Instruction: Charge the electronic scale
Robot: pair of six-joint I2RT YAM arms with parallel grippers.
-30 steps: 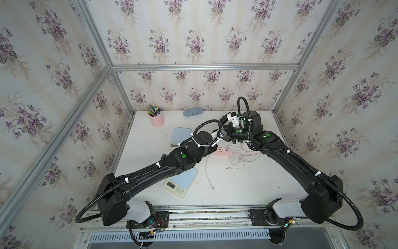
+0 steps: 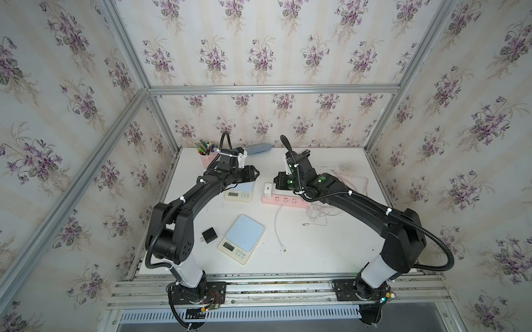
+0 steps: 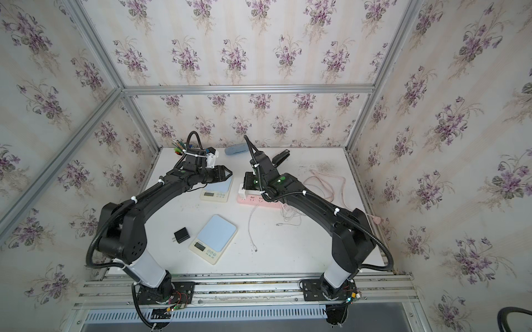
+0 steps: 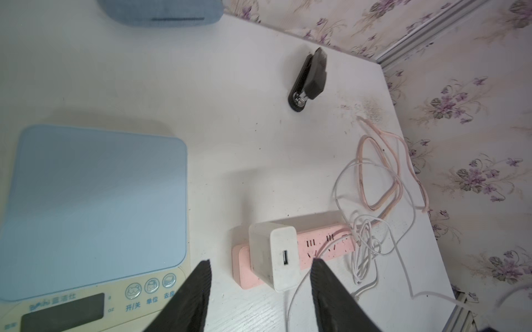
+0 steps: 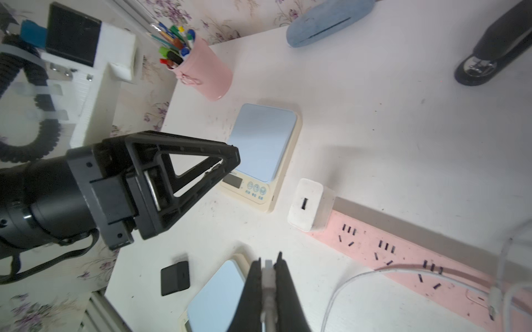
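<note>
In the left wrist view one electronic scale (image 4: 99,204) with a blue plate lies beside my left gripper, which is open and empty above the table. A second scale (image 2: 241,238) lies nearer the front. A white charger block (image 4: 274,254) sits on the left end of the pink power strip (image 4: 327,240). My right gripper hangs over the table, its fingers shut on a thin white piece (image 5: 268,282) that looks like a cable end. A white cable (image 2: 278,227) runs forward from the strip, its loose end on the table.
On the left lies a black adapter (image 2: 209,235). A pink pen cup (image 5: 206,74) and a blue case (image 5: 330,22) stand at the back, with a stapler (image 4: 308,80) farther right. Coiled cables (image 4: 365,238) lie by the strip. The front right is clear.
My grippers, close together a second ago, are now apart. The left arm has drawn back left over the rear scale. The right arm has swung left toward the charger block.
</note>
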